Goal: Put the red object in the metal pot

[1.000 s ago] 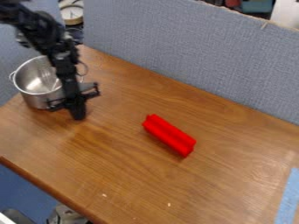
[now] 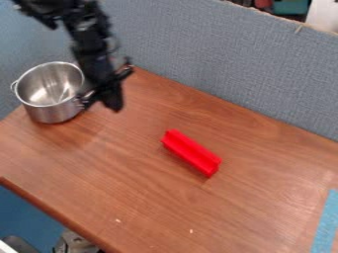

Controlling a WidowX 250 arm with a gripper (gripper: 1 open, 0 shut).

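The red object (image 2: 192, 153), a short bar, lies slantwise on the wooden table right of the middle. Toward the far left corner of the table stands the shiny metal pot (image 2: 42, 112), upright, its loop handle sticking out on the left. My black gripper (image 2: 103, 104) hangs at the pot's right side, blurred, and partly covers the rim there. Whether its fingers are apart or together does not show clearly. A wide stretch of bare table separates the gripper from the red object. What little of the pot's inside shows looks empty.
A grey-blue partition (image 2: 224, 64) runs along the table's back edge. Bare wood fills most of the table (image 2: 119, 178). A light blue strip (image 2: 326, 222) lies at the right edge, and dark equipment (image 2: 73, 243) sits past the front left edge.
My gripper has risen and moved toward the right and back, away from the table surface beside the pot, exposing more of the pot. The red object and pot stay where they were.
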